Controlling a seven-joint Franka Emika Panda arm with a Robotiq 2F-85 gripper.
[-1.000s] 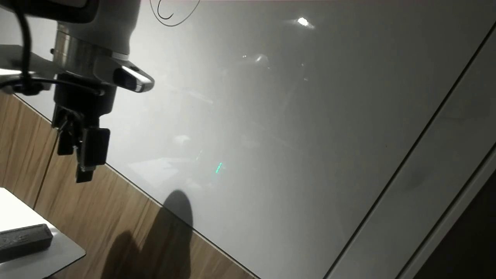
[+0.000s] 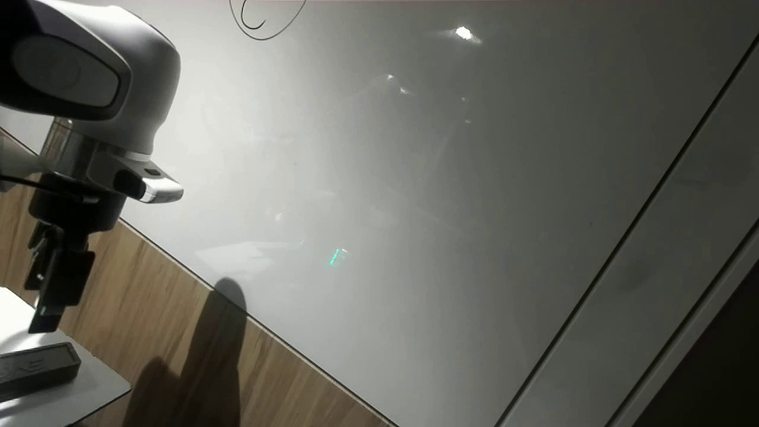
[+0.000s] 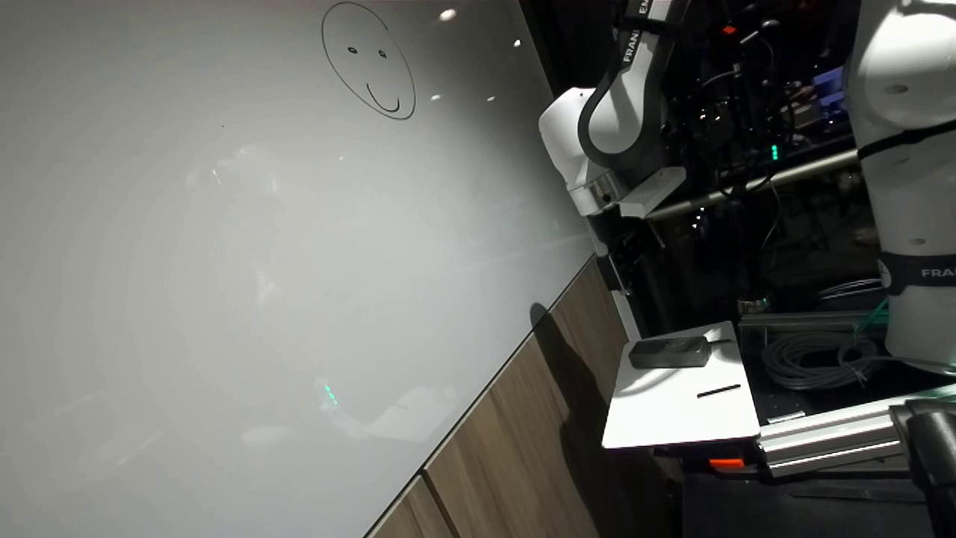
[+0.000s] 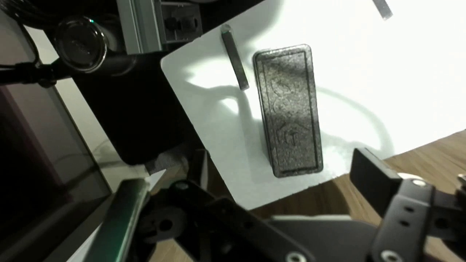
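Note:
A dark grey rectangular block (image 4: 290,113) with raised lettering, perhaps a board eraser, lies flat on a small white tray (image 3: 668,421). Beside it in the wrist view is a short dark stick (image 4: 235,59); another thin stick (image 4: 383,8) is cut off by the top edge. Above the block hangs my gripper (image 2: 57,306), its fingers wide apart in the wrist view and nothing between them. The block lies beyond the fingertips there, with no contact visible. A drawn smiley face (image 3: 369,61) shows on the large whiteboard (image 3: 224,269).
Wood panelling (image 3: 511,448) runs below the whiteboard, close beside the tray. The white base of my own arm (image 3: 914,179) stands at the right, near coiled cables (image 3: 820,359) and a metal rail (image 3: 833,439). Free room remains on the tray around the block.
In exterior view 1 my arm has moved down and to the left, bringing the gripper nearer the block. The block and tray have stayed put.

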